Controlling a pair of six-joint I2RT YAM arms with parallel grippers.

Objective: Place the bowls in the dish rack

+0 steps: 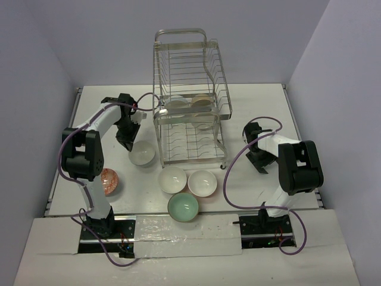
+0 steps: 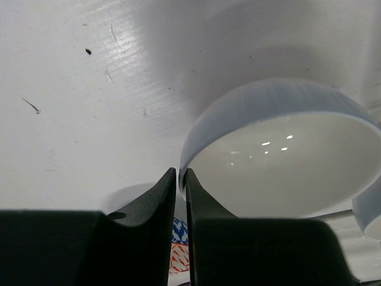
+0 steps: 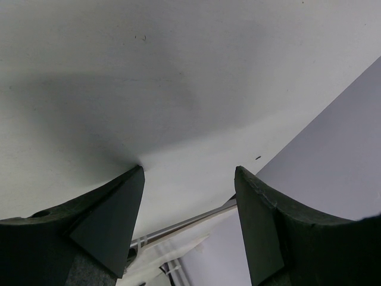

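Note:
A white bowl is tilted in my left gripper, whose fingertips close on its rim in the left wrist view. The metal dish rack stands at the back centre, with several bowls among its wires. Two white bowls and a green bowl lie in front of it. A red patterned bowl lies at the left. My right gripper is open over bare table on the right, holding nothing.
The table is clear around the right arm. Walls bound both sides and the back. Purple cables loop over both arms.

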